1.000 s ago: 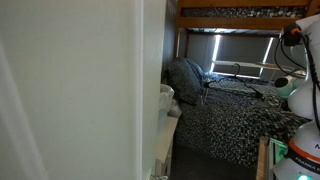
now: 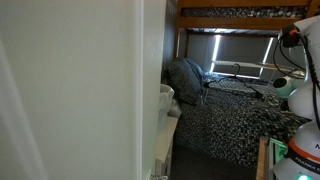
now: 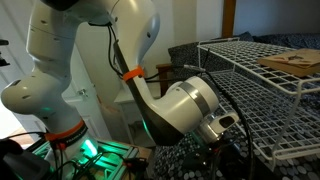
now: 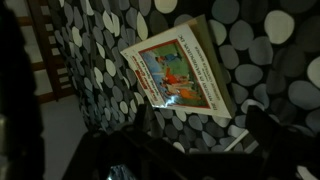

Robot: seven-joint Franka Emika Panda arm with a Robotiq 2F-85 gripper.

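Observation:
In the wrist view, a flat book or picture card (image 4: pixel 185 72) with a colourful cover and a pale border lies on dark patterned fabric (image 4: pixel 265 45). My gripper shows as dark shapes along the bottom of that view. Its fingers stand apart, near the book's lower edge, and nothing shows held between them. In exterior view 2 the arm (image 3: pixel 180 110) reaches down, and its dark gripper end (image 3: pixel 215 155) is hard to make out against the patterned surface. The gripper is out of sight in exterior view 1.
A white wire rack (image 3: pixel 255 75) stands beside the arm, with a brown cardboard piece (image 3: pixel 290 63) on top. A white panel (image 2: pixel 75 90) blocks much of exterior view 1. A thin pale stick-like item (image 4: pixel 238 140) lies near the book.

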